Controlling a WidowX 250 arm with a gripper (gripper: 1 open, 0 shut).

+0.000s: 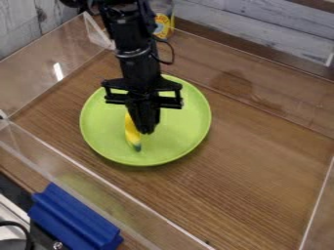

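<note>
A green plate (183, 137) lies on the wooden surface, left of centre. On it is a yellow banana-like object (132, 133), partly hidden behind the black gripper (144, 125). The gripper hangs from above over the middle of the plate, low over the yellow object. Its fingers point down; whether anything is between them is hard to tell.
A blue rack (72, 220) sits outside the clear barrier at bottom left. A yellow-labelled container (163, 21) stands at the back behind the arm. The wooden surface to the right is clear.
</note>
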